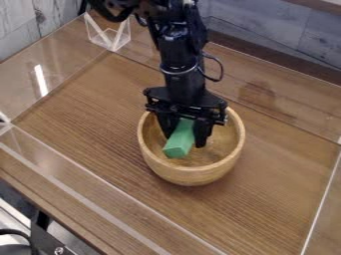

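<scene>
A tan round bowl sits near the middle of the wooden table. My black gripper is lowered over its rear part, fingers down at the bowl, shut on a green object that slants down into the bowl. The green object's lower end is over the bowl's inside; whether it touches the bottom is unclear.
Bare wood lies left, right and in front of the bowl. Grey walls stand along the back and left, with a clear plastic piece at the upper left. The table's left edge shows at lower left.
</scene>
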